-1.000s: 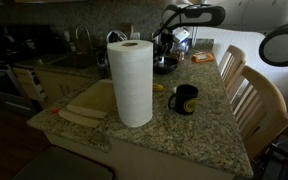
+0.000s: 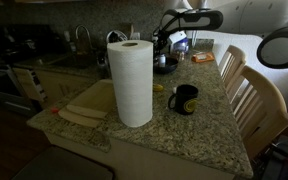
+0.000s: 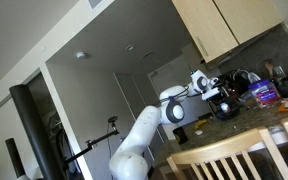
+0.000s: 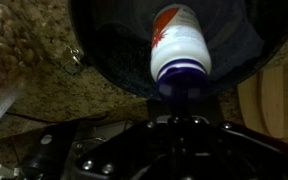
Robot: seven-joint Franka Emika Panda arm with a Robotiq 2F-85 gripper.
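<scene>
A white bottle (image 4: 179,42) with an orange-red patch on its label and a dark purple cap (image 4: 183,80) lies in the black pan (image 4: 104,62) in the wrist view. Just beyond the cap, at the lower middle of that view, is my gripper. It looks shut, with nothing visible between its fingers; the dark lighting hides whether it touches the cap. Across the counter in exterior view 1, the gripper (image 2: 161,44) hangs low over the same pan (image 2: 168,68).
A paper towel roll (image 2: 132,85) and a black mug (image 2: 184,100) stand on the near counter (image 2: 154,135). A bag of nuts (image 4: 6,55) lies left of the pan in the wrist view. Wooden chairs (image 2: 256,108) line the counter's right side.
The arm's end has shifted slightly left and down over the pan. The objects on the near counter have stayed in place.
</scene>
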